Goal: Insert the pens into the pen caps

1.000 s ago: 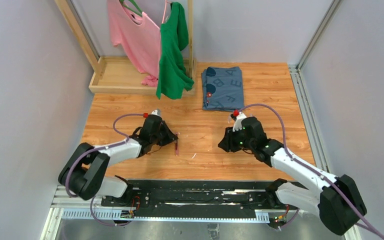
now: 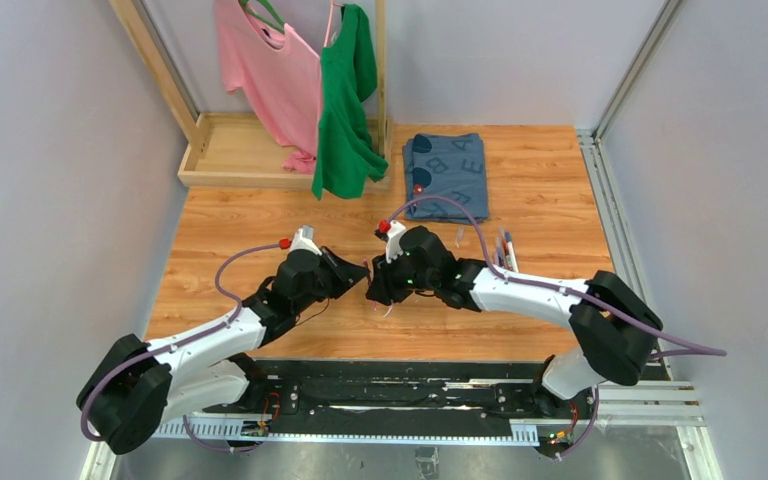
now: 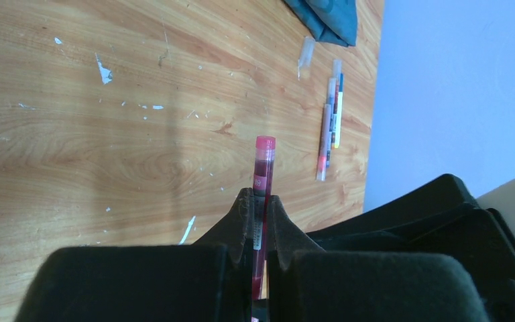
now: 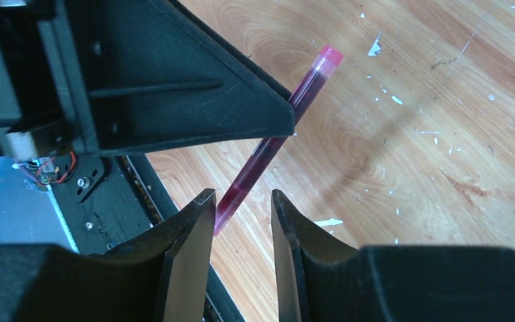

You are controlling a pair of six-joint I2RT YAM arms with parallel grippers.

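A pink pen with a pink end piece stands out from between the fingers of my left gripper (image 2: 358, 270), shut on it at mid table; in the right wrist view the pen (image 4: 255, 168) slants up and right across that gripper's tip. My right gripper is part open, its left fingertip beside the pen's lower end and a gap between the fingers. Several pens (image 3: 324, 141) lie at the table's right, with a clear cap (image 3: 306, 57) near them.
A folded blue cloth (image 2: 446, 175) lies at the back right. A wooden rack (image 2: 205, 165) with hanging pink and green shirts stands at the back left. Bare table (image 2: 200, 250) surrounds the grippers.
My right gripper has moved left, right up to the pen and left gripper. The left gripper has moved up and slightly right, with the pen in it.
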